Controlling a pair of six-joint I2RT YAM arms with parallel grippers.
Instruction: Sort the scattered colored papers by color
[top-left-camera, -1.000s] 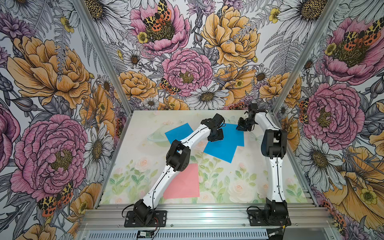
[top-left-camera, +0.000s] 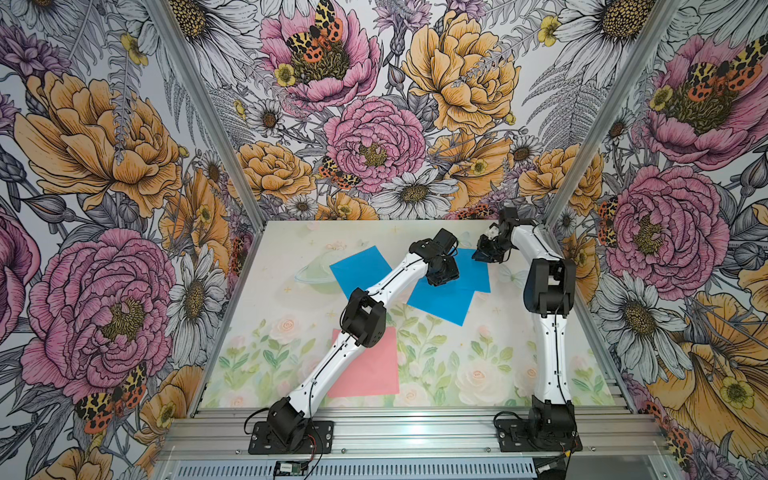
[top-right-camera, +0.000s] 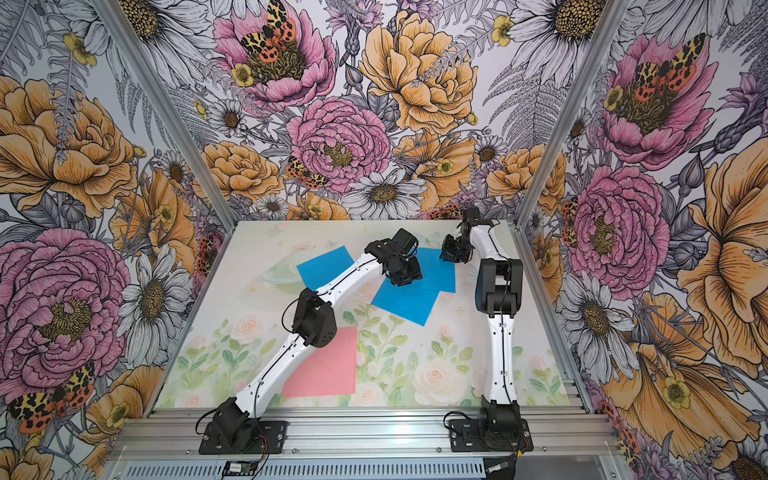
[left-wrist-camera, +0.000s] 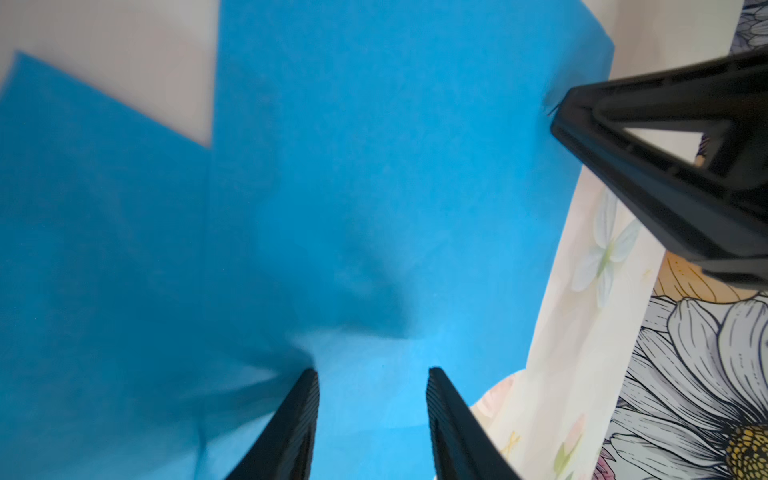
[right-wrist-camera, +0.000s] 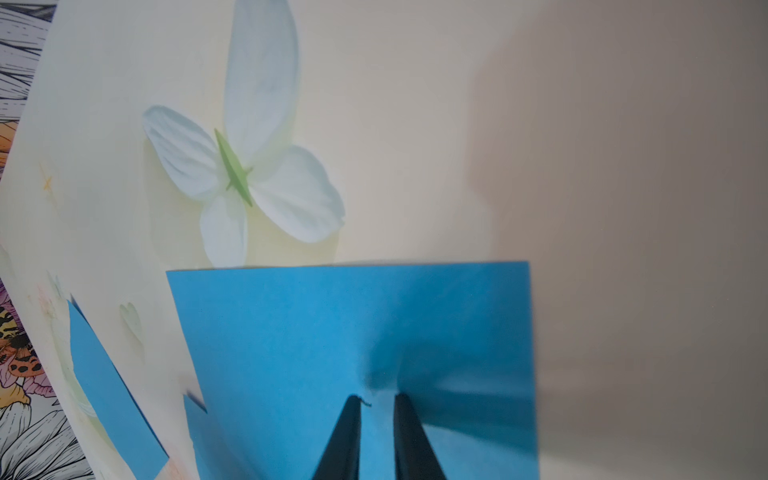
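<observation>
Two overlapping blue papers lie right of centre: a back sheet (top-left-camera: 477, 277) and a front sheet (top-left-camera: 449, 309). Apart from them, to the left, is another blue paper (top-left-camera: 359, 267), partly under my left arm. A pink paper (top-left-camera: 373, 372) rests near the front, also partly covered by that arm. Over the overlapping blue sheets, my left gripper is open, fingers spread, with the paper rumpled below. At the back sheet's right side, my right gripper is shut on the blue paper, its narrow fingertips pressed to the sheet; the pinch itself is hardly visible.
Both grippers work close together, and the right one's fingers (left-wrist-camera: 580, 108) show in the left wrist view. Free table surface (top-left-camera: 512, 340) lies front right and along the left side. Metal rails and patterned walls bound the table.
My left gripper has shifted slightly right across the blue sheets, and its wrist has turned. The back blue sheet has moved very slightly right. My right arm stays nearly still.
</observation>
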